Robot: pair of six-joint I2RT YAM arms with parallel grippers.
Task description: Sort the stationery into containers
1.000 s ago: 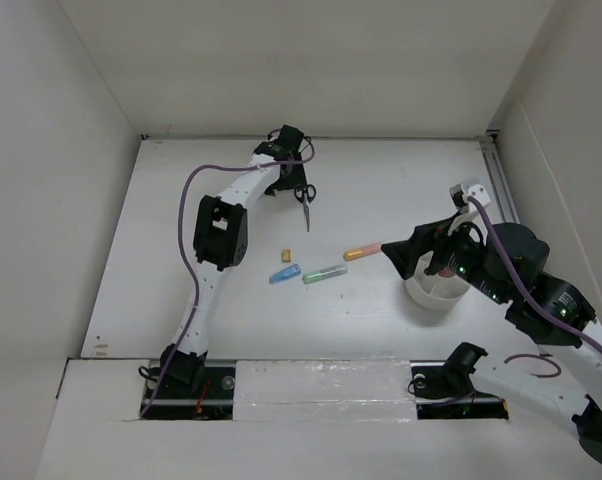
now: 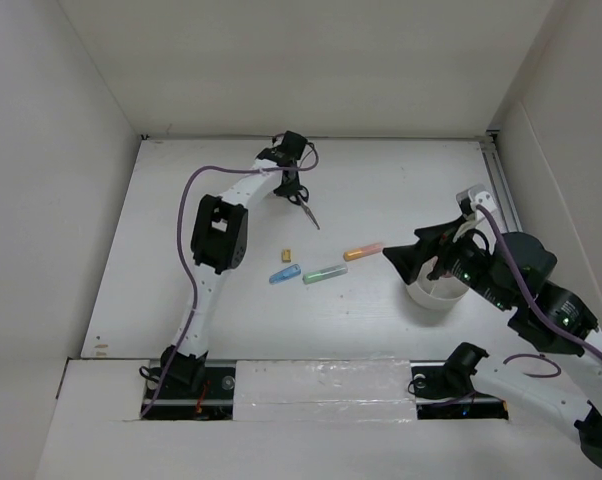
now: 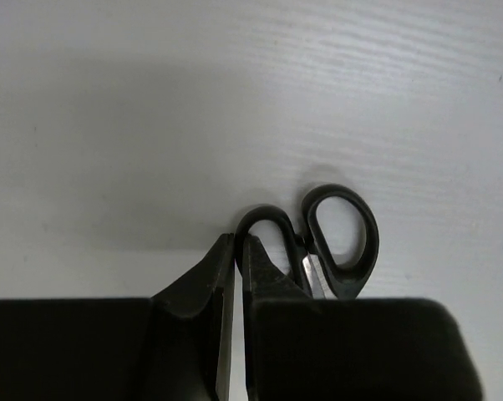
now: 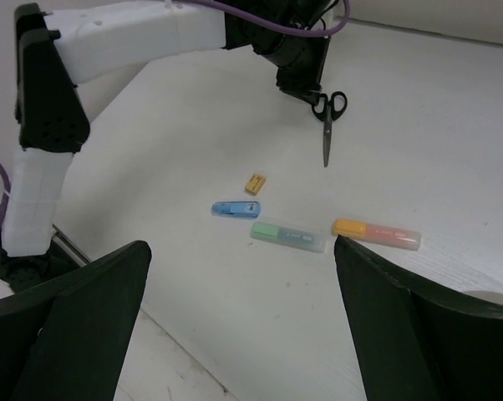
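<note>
Black-handled scissors lie at the back of the table. In the left wrist view, my left gripper is shut on one handle ring of the scissors; the blades are mostly hidden behind the fingers. My right gripper hangs near the white bowl at the right, open, its fingers wide apart with nothing between them. In the middle lie an orange-and-pink tube, a green tube, a blue utility knife and a small yellow block.
A raised wall stands close behind the scissors. Both the left part of the tabletop and the back right are clear. The bowl's inside is partly covered by the right arm.
The scissors have turned a little, blades swinging toward the right in the top view. The right arm shifted slightly.
</note>
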